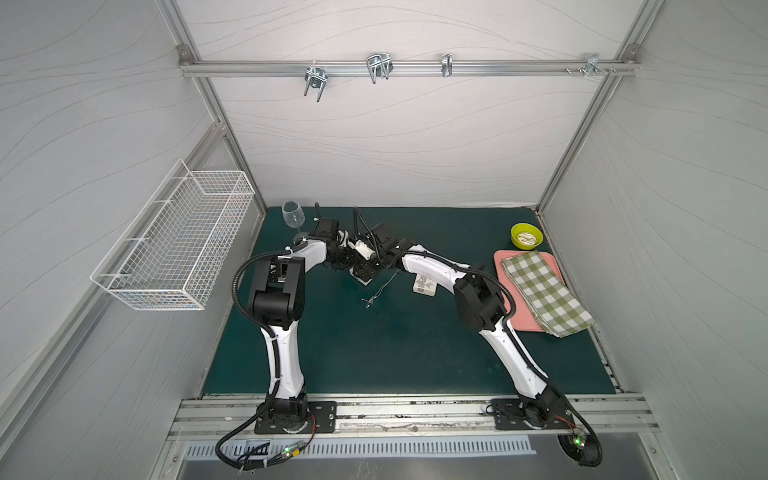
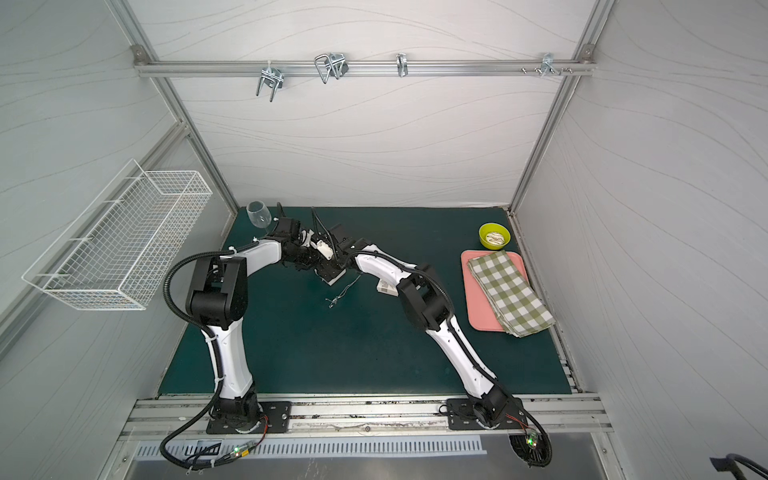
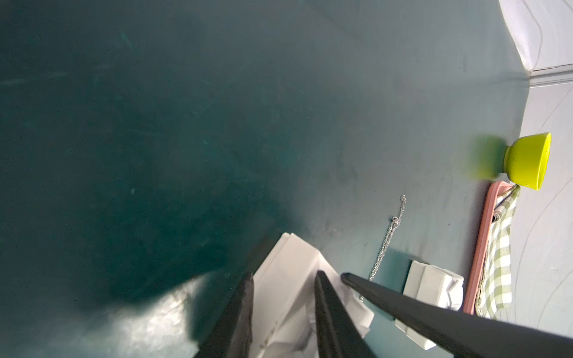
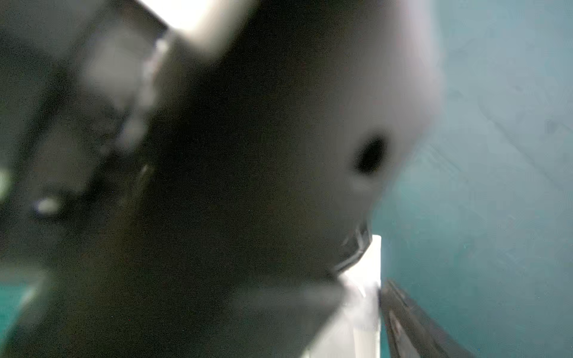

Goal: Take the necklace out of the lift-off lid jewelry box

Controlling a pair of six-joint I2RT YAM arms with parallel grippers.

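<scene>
My two grippers meet over the white jewelry box left of the table's middle, mostly hidden in both top views. My left gripper is shut on the box, its dark fingers at the near part. My right gripper is over it; in the right wrist view the box shows beside an open finger, the rest blurred by a dark body close to the camera. A silver necklace lies on the table just in front of the box. A second white box piece lies to the right.
A pink tray with a checked cloth is at the right, a green bowl behind it. A glass stands at back left beside a wire basket. The front of the table is clear.
</scene>
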